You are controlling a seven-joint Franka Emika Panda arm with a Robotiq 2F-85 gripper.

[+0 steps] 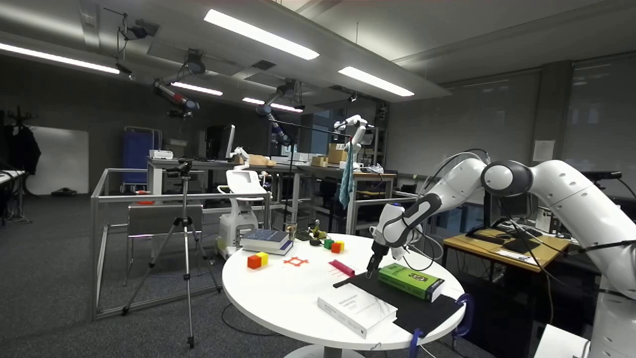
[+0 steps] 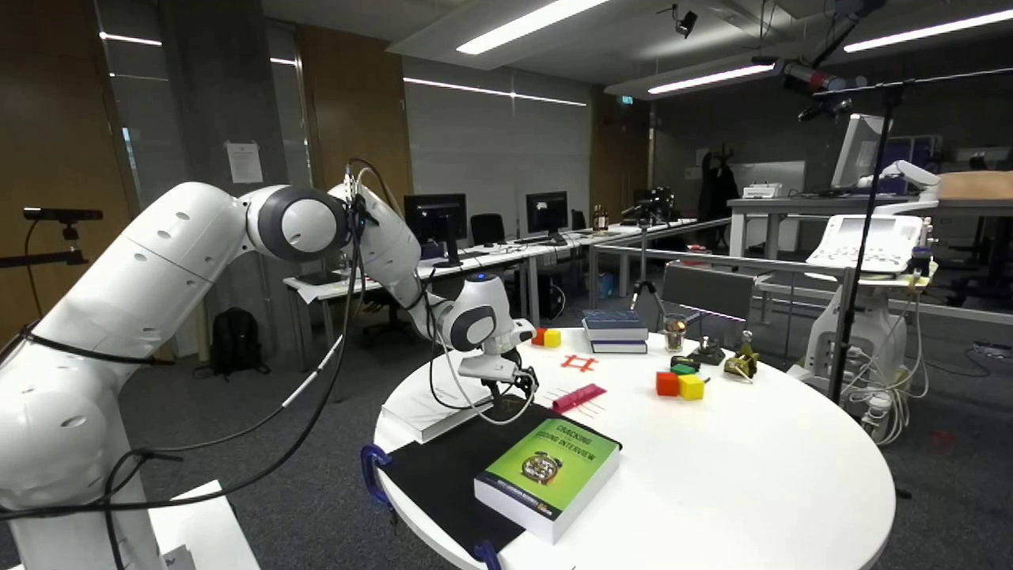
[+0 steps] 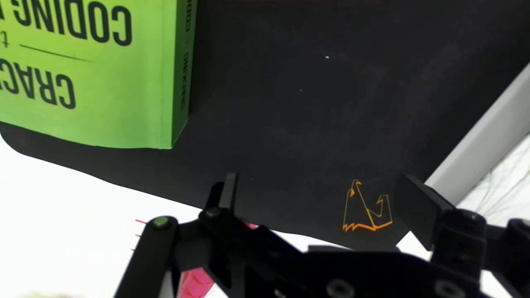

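Note:
Above the black mat [image 3: 308, 124], my gripper stands open, its two fingers wide apart and nothing held. An orange line drawing [image 3: 367, 226] on the mat shows between the fingers, nearer the right one. The green book [image 2: 546, 465] lies flat on the mat, to the upper left in the wrist view and clear of the fingers. On the mat's other side lies a white book [image 1: 357, 307]. Partly hidden behind the gripper in the wrist view is a pink object [image 3: 196, 283], seen whole as a pink roll [image 2: 577, 397] in exterior view 2.
Red and yellow cubes [image 1: 257, 260], an orange grid [image 1: 295, 261], stacked blue books [image 1: 266, 239] and more cubes [image 2: 679, 384] stand farther across the round table [image 2: 722, 484]. Blue clamps [image 1: 466, 313] grip its edge. The table's middle is mostly bare.

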